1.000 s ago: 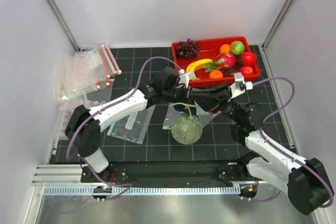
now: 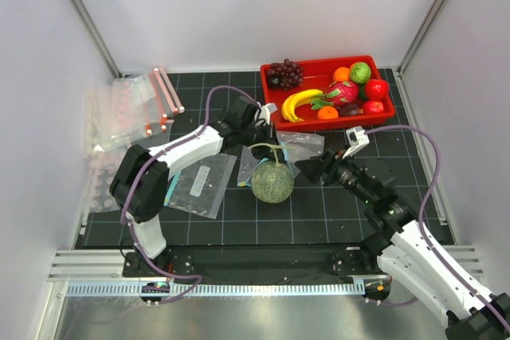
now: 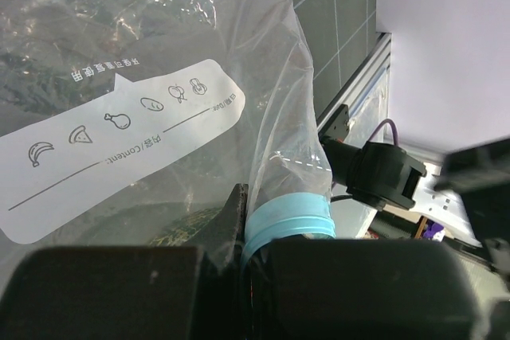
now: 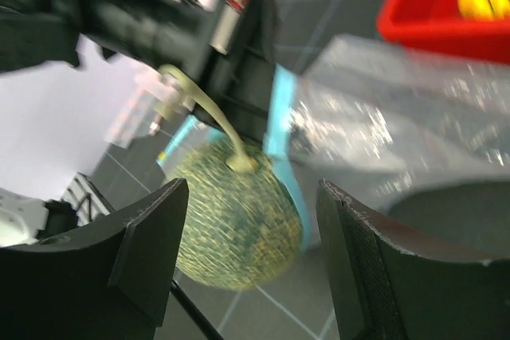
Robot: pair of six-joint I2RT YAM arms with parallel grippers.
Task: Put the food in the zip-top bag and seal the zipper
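Note:
A netted green melon (image 2: 272,182) with a pale stem sits at the mouth of a clear zip top bag (image 4: 382,121). The bag's blue zipper strip (image 4: 280,109) runs beside the melon in the right wrist view; how deep the melon sits inside cannot be told. My left gripper (image 2: 267,151), just above the melon, is shut on the bag's blue-edged rim (image 3: 288,216). To the right of the melon my right gripper (image 2: 309,168) stands open, its fingers (image 4: 151,236) apart and nothing gripped between them.
A red tray (image 2: 323,69) of fruit stands at the back right, with bananas (image 2: 297,104) nearest the bag. Another clear bag (image 2: 202,183) lies flat at left, and several bags with red-and-white sliders (image 2: 163,93) lie farther left. Front-right tiles are free.
Both grippers were close together above the melon and have moved apart. The left arm and melon shifted slightly left; the right gripper drew back right and turned. More of the bag shows spread to the right.

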